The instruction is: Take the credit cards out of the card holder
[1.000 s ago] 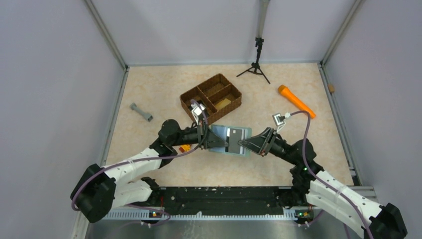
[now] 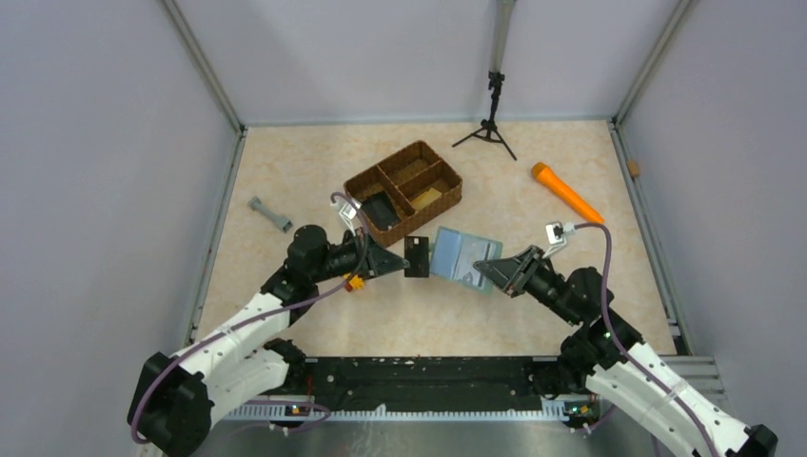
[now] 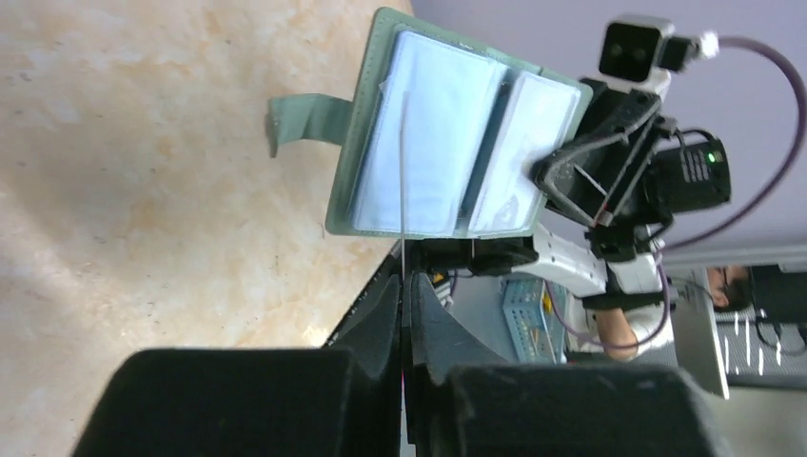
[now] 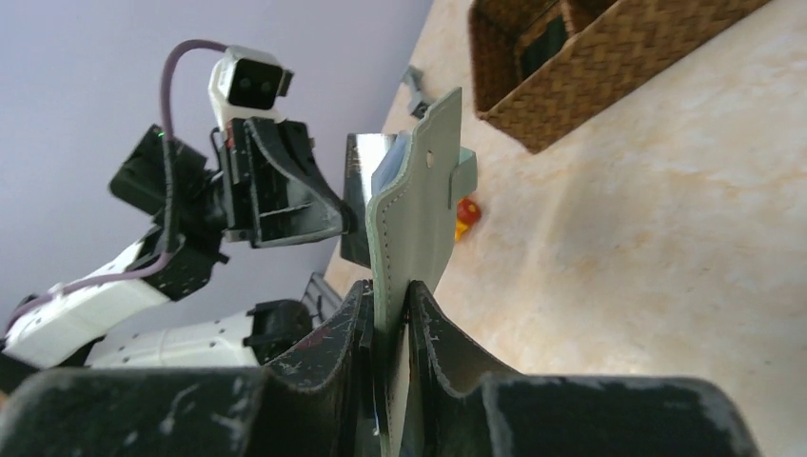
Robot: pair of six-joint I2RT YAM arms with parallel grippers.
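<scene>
A dark card (image 2: 416, 257) stands out from my left gripper (image 2: 400, 264), which is shut on one end of it. In the left wrist view the card (image 3: 403, 181) shows edge-on as a thin line between the fingertips. My right gripper (image 2: 481, 269) is shut on the pale green card holder (image 2: 441, 271), held spread open in the air. The holder's clear sleeves (image 3: 438, 133) face the left arm, and its strap (image 3: 309, 118) sticks out at the side. A narrow gap separates card and holder in the top view. From the right wrist the holder (image 4: 419, 209) appears nearly edge-on.
Behind the arms sits a wicker basket (image 2: 393, 229) with compartments. A yellow toy car (image 2: 355, 283) lies under the left gripper. Farther out are a grey bolt-like piece (image 2: 270, 213), an orange microphone (image 2: 567, 191) and a tripod (image 2: 490, 131). The front table area is clear.
My left gripper has moved left with the card, which previously overlapped the holder and now stands clear of it. The right gripper has shifted slightly right with the holder.
</scene>
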